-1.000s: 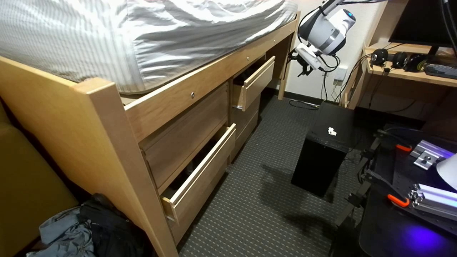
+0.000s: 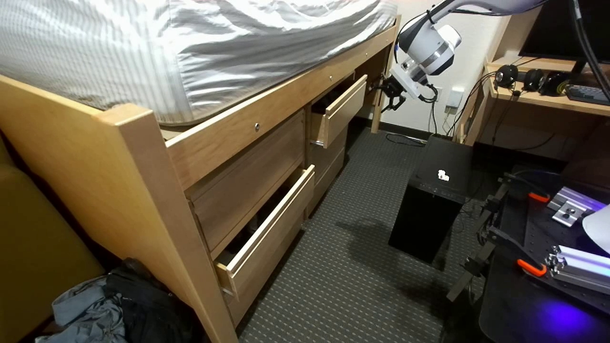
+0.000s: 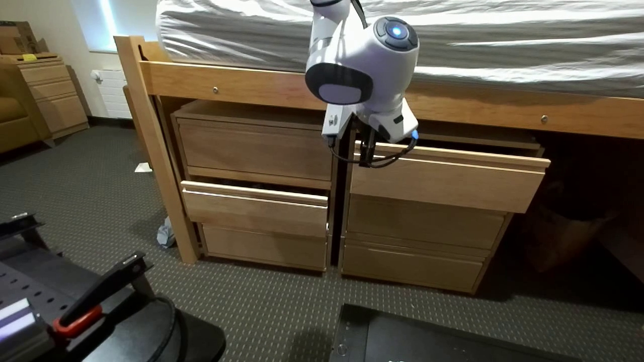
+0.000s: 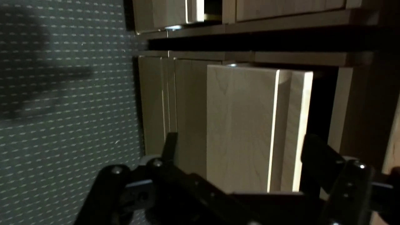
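My gripper stands open, its two black fingers (image 4: 170, 148) wide apart and nothing between them. In the wrist view they straddle the front panel of the pulled-out upper right drawer (image 4: 240, 123), one finger on the side of its bright top edge and the other over the lower drawers. Exterior view 1 has the gripper (image 2: 391, 94) in front of that drawer (image 2: 346, 111), just past its far end; contact cannot be told. A second, lower left drawer (image 2: 274, 228) is also pulled out. Exterior view 2 shows both, with the wrist hiding part of the upper right drawer (image 3: 447, 181).
The bed rail (image 3: 229, 82) runs above the drawers, with the mattress (image 2: 257, 51) on top. A black box (image 2: 432, 183) stands on the carpet opposite. The black table (image 2: 532, 308) with metal profiles is at the right. Bare carpet (image 2: 343, 257) lies between.
The arm's wrist has tilted and come a little to the left and down, bringing the gripper closer to the upper right drawer. Both drawers look the same as before.
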